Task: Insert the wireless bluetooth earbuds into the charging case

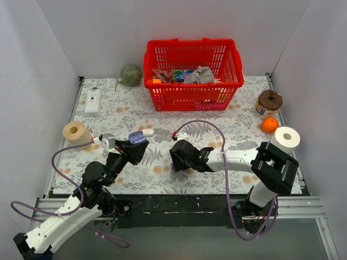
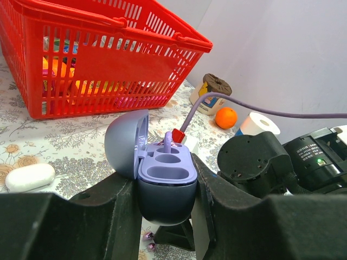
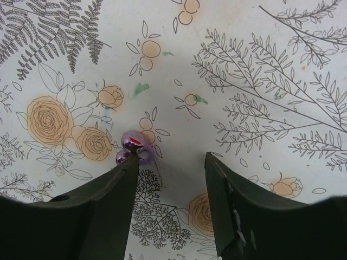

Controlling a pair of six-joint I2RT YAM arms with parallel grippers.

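Observation:
My left gripper (image 1: 140, 145) holds the lavender charging case (image 2: 167, 179), whose lid is open upward, showing empty-looking wells in the left wrist view. My right gripper is low over the flowered table, open. A shiny purple earbud (image 3: 135, 141) lies on the table by its left fingertip, with a second purple part just beside it, partly hidden by that finger. In the top view, the right gripper covers most of the earbuds.
A red basket (image 1: 193, 97) stands at the back. A white oblong object (image 2: 30, 176) lies right of the case. An orange (image 1: 269, 124), paper roll (image 1: 285, 142) and tin are on the right. A tan roll (image 1: 76, 136) and power strip (image 1: 92, 103) are left.

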